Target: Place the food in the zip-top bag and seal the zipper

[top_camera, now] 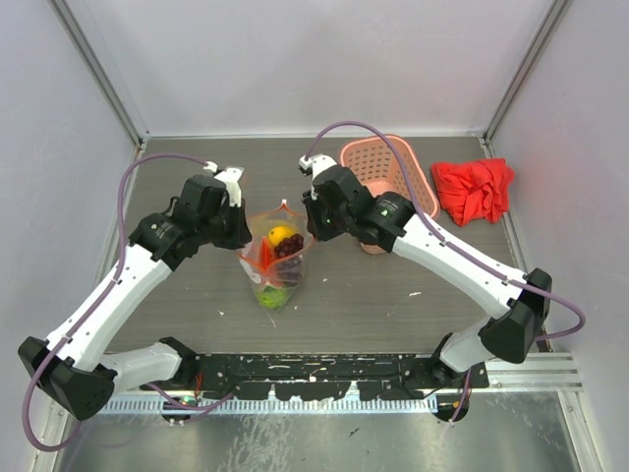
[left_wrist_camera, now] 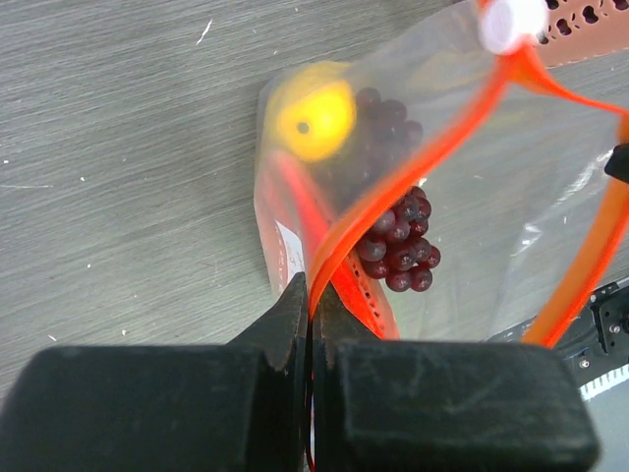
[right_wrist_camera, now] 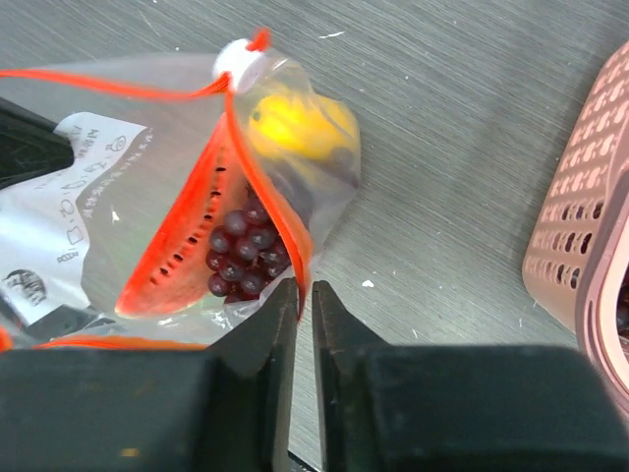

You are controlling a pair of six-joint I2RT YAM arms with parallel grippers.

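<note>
A clear zip bag (top_camera: 275, 270) with orange zipper strips hangs between my grippers, holding a yellow fruit (left_wrist_camera: 314, 118), a watermelon slice (right_wrist_camera: 177, 236), dark grapes (right_wrist_camera: 246, 251) and something green (top_camera: 275, 295). My left gripper is shut on the bag's orange zipper edge. My right gripper is at the opposite side, its tips at the bag's orange strip; whether it is fully closed on it is unclear.
A pink basket (top_camera: 388, 157) stands at the back right, close beside my right gripper in its wrist view. A red cloth (top_camera: 472, 187) lies at the right. The left side of the table is clear.
</note>
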